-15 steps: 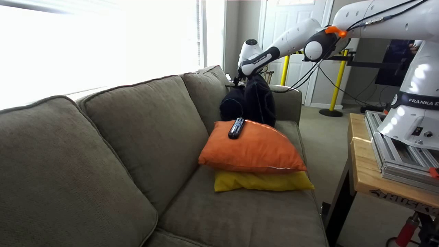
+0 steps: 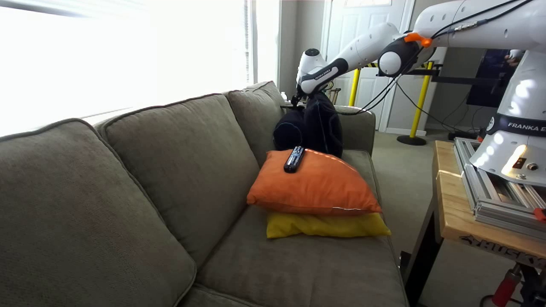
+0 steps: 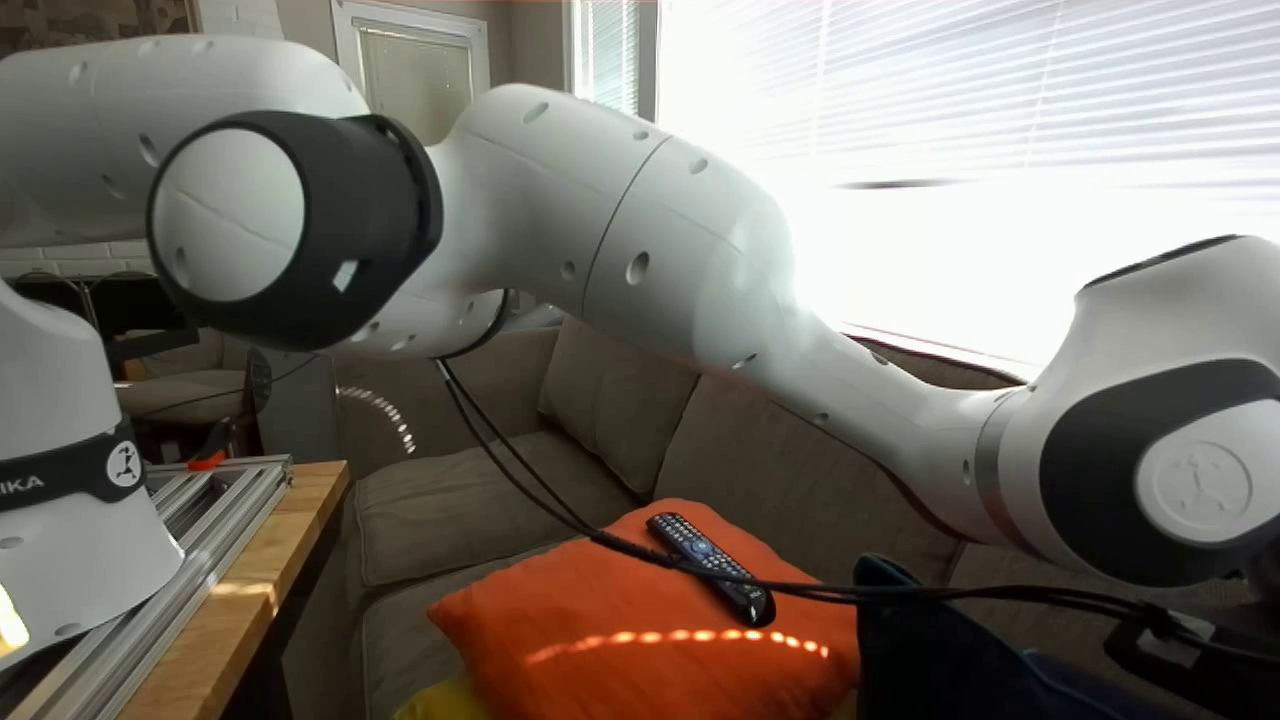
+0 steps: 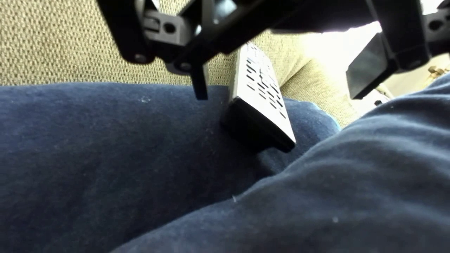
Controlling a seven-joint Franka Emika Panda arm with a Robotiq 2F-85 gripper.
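Observation:
In the wrist view a remote point(image 4: 263, 82) with a pale, glaring button face and a dark end rests tilted on a dark blue cushion point(image 4: 105, 160). My gripper is open above it; one finger point(image 4: 200, 82) is to the left of the remote and the other finger point(image 4: 369, 65) well to the right, neither visibly touching it. From exterior view 1, the gripper point(image 2: 295, 100) looks small, over the blue cushions point(image 2: 322, 125) at the sofa's far end. A second, black remote point(image 2: 294, 159) lies on the orange pillow point(image 2: 322, 186).
Under the orange pillow is a yellow pillow point(image 2: 327, 225). The sofa's backrest point(image 2: 179, 148) runs along one side, close to the gripper. Arm cables point(image 3: 768, 587) hang across the orange pillow in exterior view 2. The sofa's near seat point(image 2: 297, 271) is bare.

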